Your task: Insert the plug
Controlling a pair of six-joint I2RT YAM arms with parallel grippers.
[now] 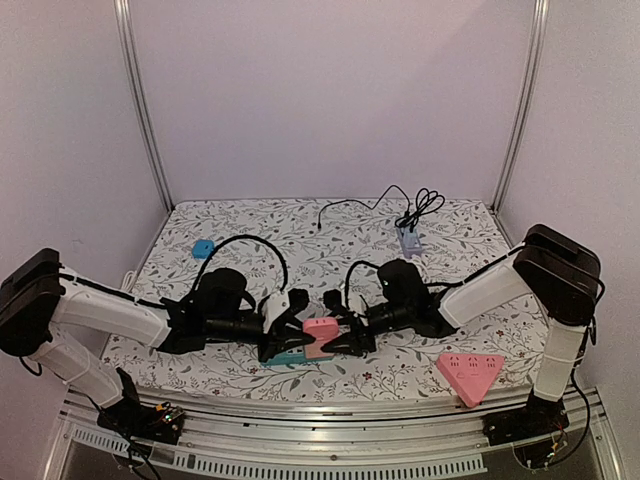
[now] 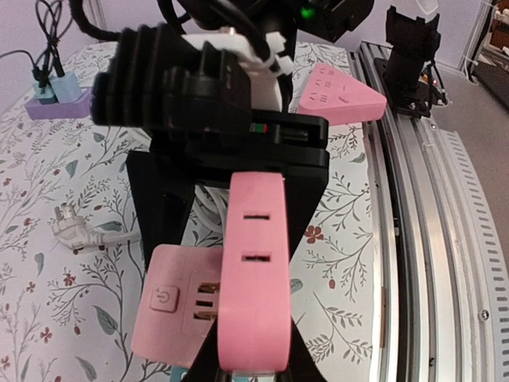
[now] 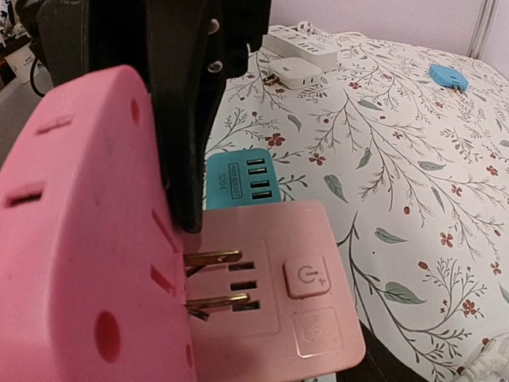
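Observation:
In the left wrist view a pink plug block [image 2: 254, 278] stands upright, with my left gripper shut on it. Beyond it is a paler pink socket block [image 2: 176, 306] with a power button; the right gripper is shut on that block, a finger to either side. From the right wrist side, the pink plug [image 3: 87, 255] shows its metal prongs [image 3: 219, 259] pointing at the slotted face of the socket block [image 3: 306, 239]. The prong tips look near the slots but outside them. Seen from above, both blocks are close together between the grippers.
Below the blocks lies a teal charger [image 3: 238, 179] with several USB ports. A pink triangular strip [image 1: 471, 376] sits at front right, a blue block [image 1: 203, 248] at far left, and a purple block with black cable [image 1: 410, 242] at the back. Mid-back table has a black cable lying on it.

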